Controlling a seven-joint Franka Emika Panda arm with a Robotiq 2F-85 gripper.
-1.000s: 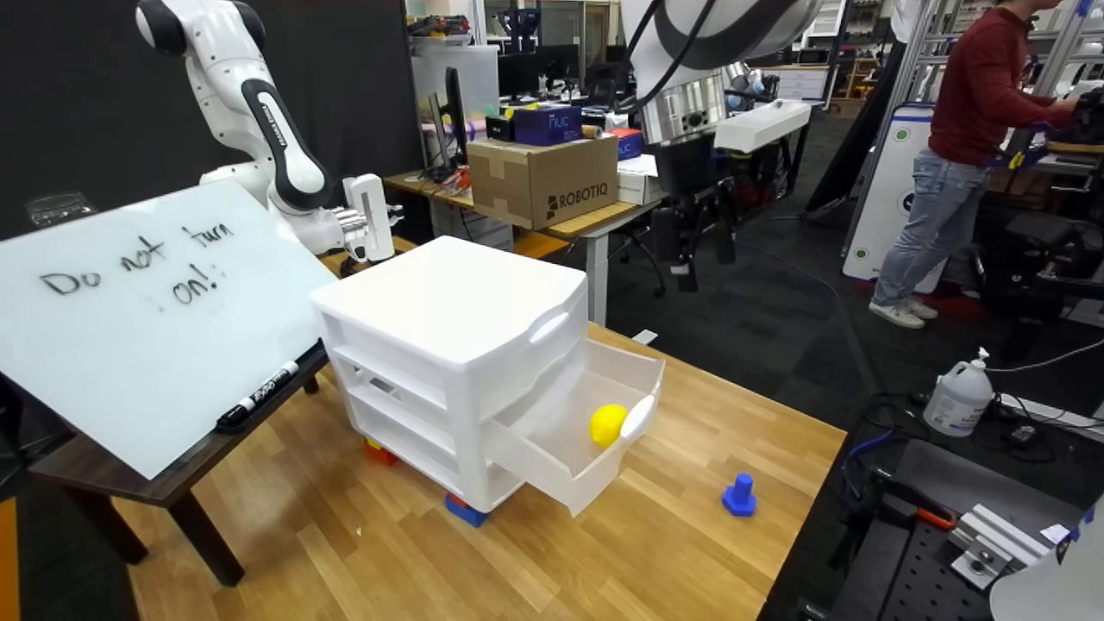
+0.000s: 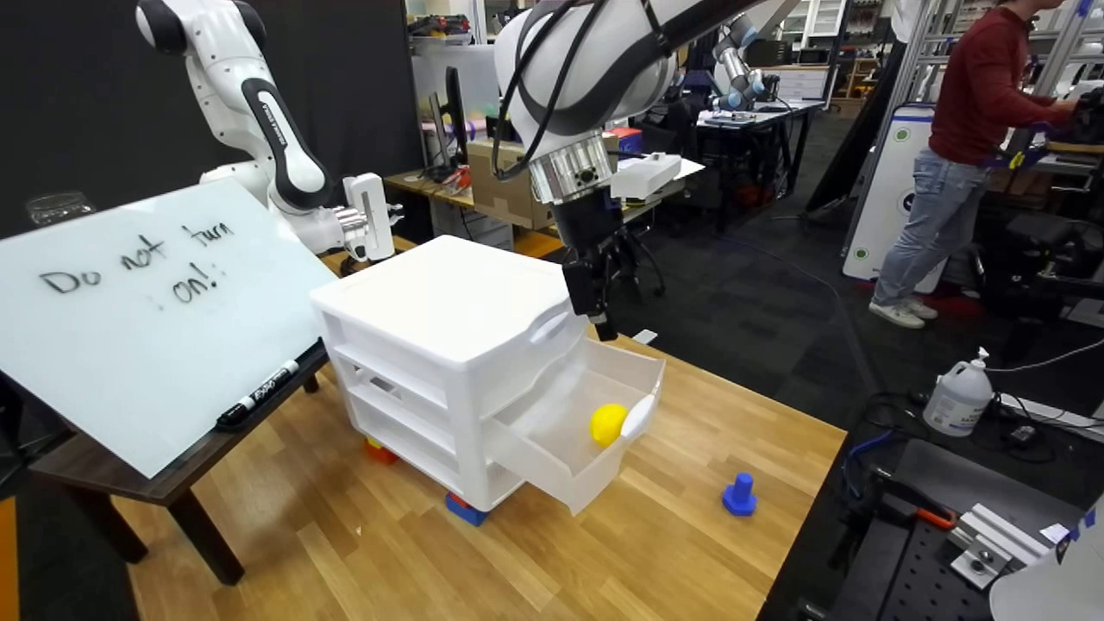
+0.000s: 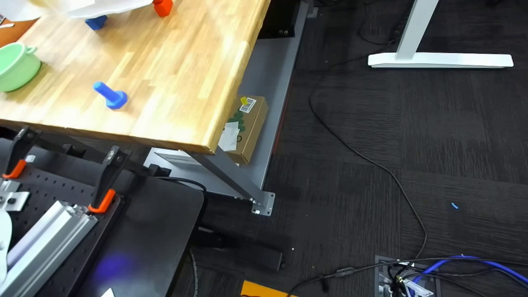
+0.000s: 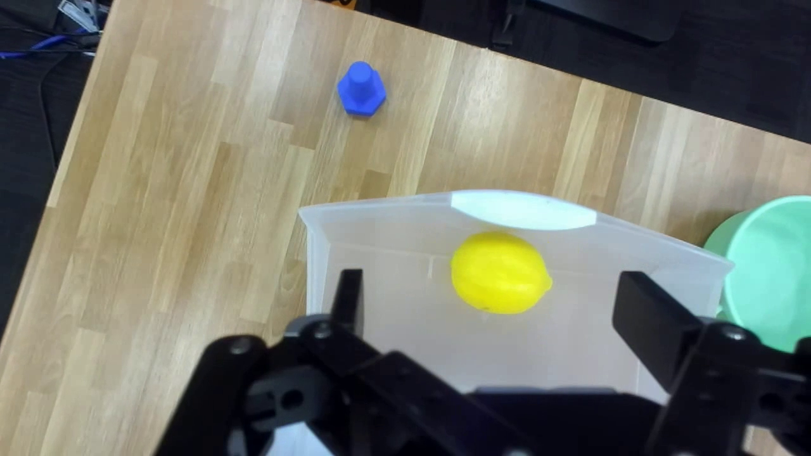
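A yellow lemon lies in the pulled-out drawer, near its front wall. That drawer belongs to a white plastic drawer unit on the wooden table. My gripper is open, its two black fingers wide apart above the drawer and nothing held between them. In exterior view 1 the gripper hangs beside the unit's right corner, above the drawer's far side, with the lemon lower and nearer the camera. Exterior view 2 does not show the gripper or the lemon.
A blue bolt-shaped piece stands on the table beyond the drawer front. Close to the drawer's right corner in the wrist view is a green pot. A whiteboard leans left of the unit. Bare tabletop lies left of the drawer.
My arm has moved left and down in exterior view 1, from out beyond the table to beside the drawer unit. The drawer, lemon and blue piece have stayed put.
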